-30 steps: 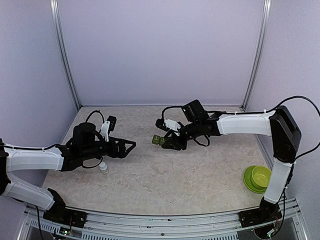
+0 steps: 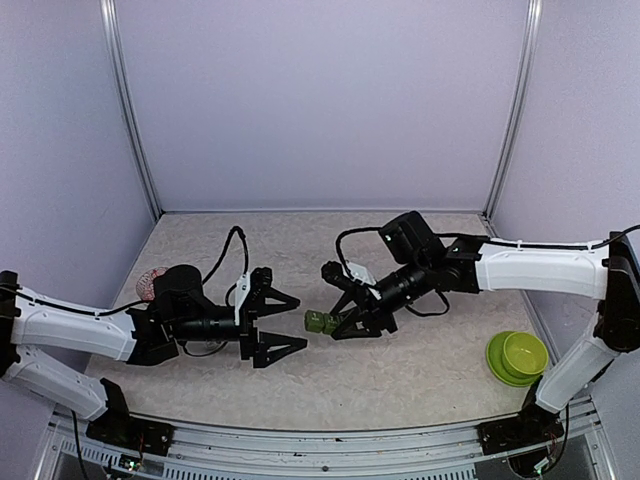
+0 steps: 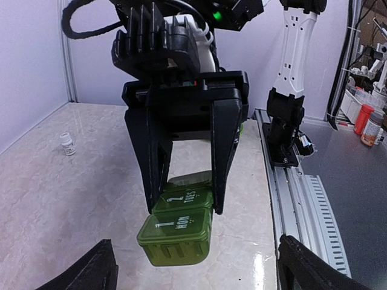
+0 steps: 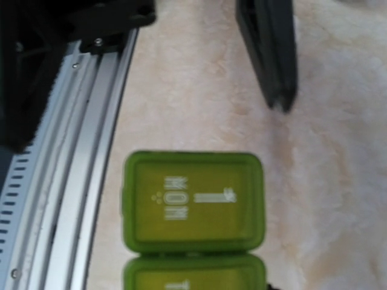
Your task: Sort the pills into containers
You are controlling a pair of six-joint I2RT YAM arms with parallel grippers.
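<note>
A green pill organizer (image 2: 322, 322) with MON and TUES lids hangs in my right gripper (image 2: 350, 316), which is shut on it; the left wrist view shows the organizer (image 3: 174, 235) held between the black fingers, its MON end toward me. In the right wrist view the MON compartment (image 4: 193, 202) fills the lower middle, lid closed. My left gripper (image 2: 290, 325) stands open just left of the organizer, facing it, nothing between its fingers. A small white bottle (image 3: 68, 144) stands on the table in the left wrist view.
A green bowl (image 2: 525, 355) on a green plate sits at the right front of the table. A reddish round object (image 2: 150, 281) is partly hidden behind the left arm. The back and front middle of the table are clear.
My left gripper has moved right and toward the front, opening wider. My right gripper, with the organizer, has also come a little toward the front.
</note>
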